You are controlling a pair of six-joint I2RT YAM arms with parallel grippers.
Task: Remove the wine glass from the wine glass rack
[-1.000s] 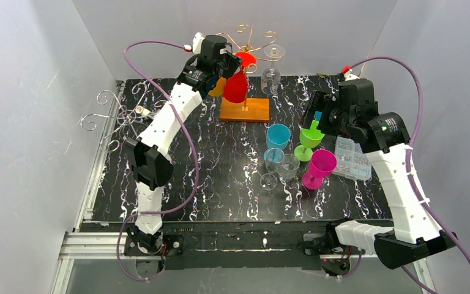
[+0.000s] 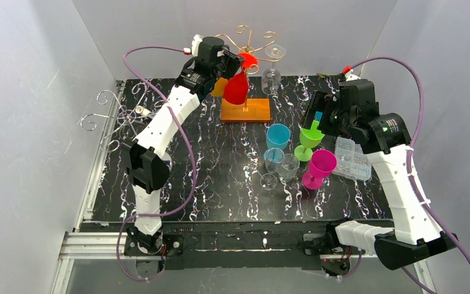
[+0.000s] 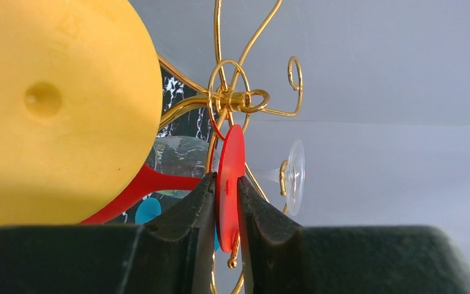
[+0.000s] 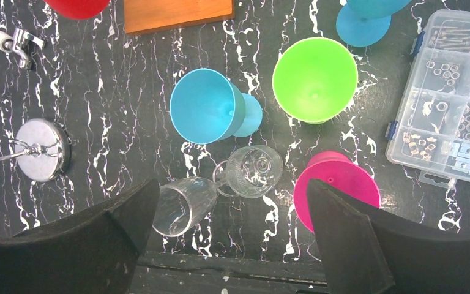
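A gold wire rack on a wooden base (image 2: 245,113) holds upside-down glasses: a red wine glass (image 2: 236,90), a yellow one (image 3: 49,141) and a clear one (image 2: 271,78). My left gripper is shut on the red glass's round foot (image 3: 230,153), among the rack's hooks. My right gripper (image 2: 318,107) stands open above the glasses on the table, nothing between its fingers.
Blue (image 4: 202,104), green (image 4: 312,73) and pink (image 4: 330,171) goblets, two clear glasses and a parts box (image 4: 440,92) stand or lie at right. A silver wire rack (image 2: 110,122) is at left.
My left arm has moved very slightly; the red glass has shifted a little with it. My right arm has not moved.
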